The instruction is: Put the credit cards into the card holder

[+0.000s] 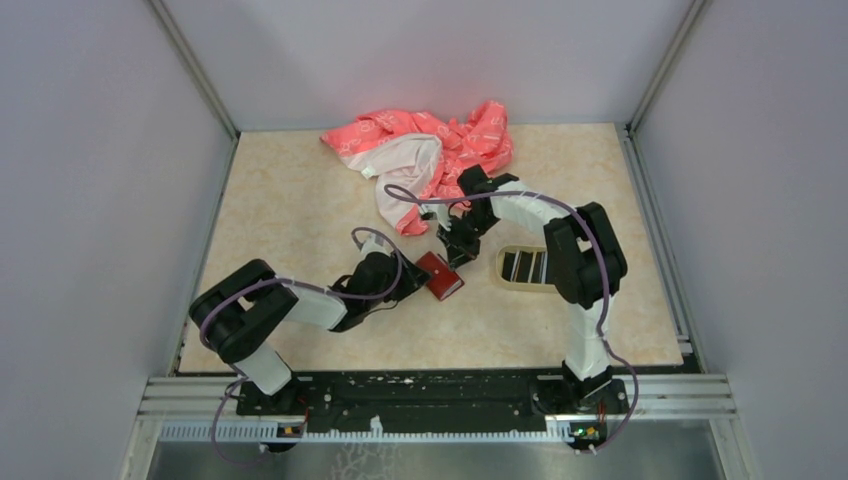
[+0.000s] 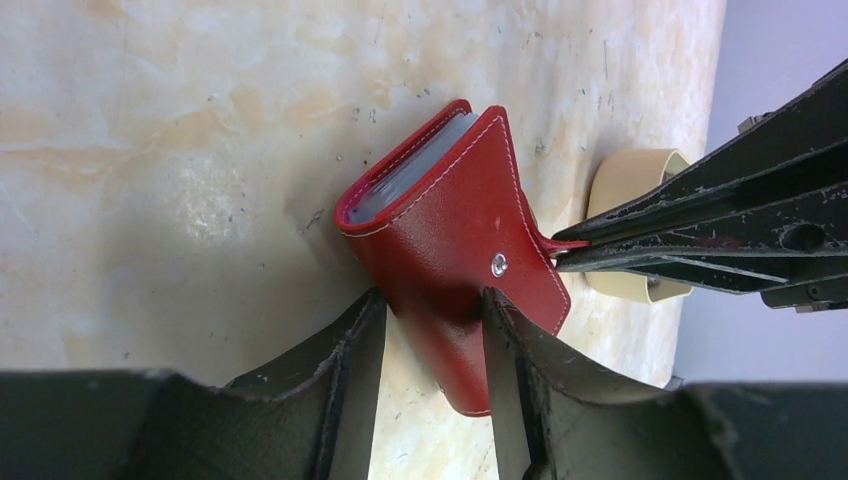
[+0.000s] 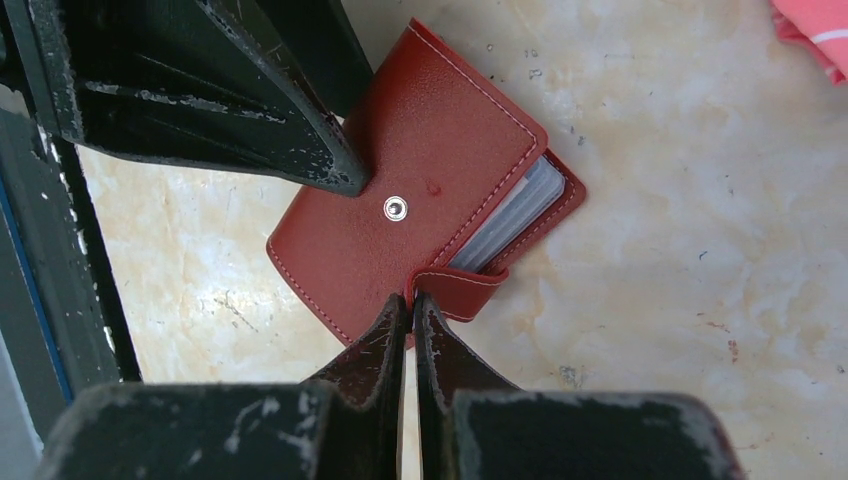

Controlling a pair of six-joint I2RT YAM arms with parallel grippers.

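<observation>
The red card holder [image 1: 444, 281] lies at mid-table, its clear inner sleeves [image 2: 415, 165] showing at one side. My right gripper is shut on the holder's thin closing strap [image 3: 458, 291], which is unfastened from the snap. From the left, my left gripper reaches the holder, part open. One of its fingers [image 2: 505, 340] overlaps the cover below the snap, and the other stands by the spine edge. Whether they touch the leather, I cannot tell. Dark and light strips, possibly the cards, stand in the beige tray [image 1: 527, 289].
A crumpled coral-pink cloth [image 1: 470, 140] lies at the back of the table, behind the right gripper. The tray sits right of the holder, close to the right arm. Free table surface [image 1: 280, 200] extends at the left and in front.
</observation>
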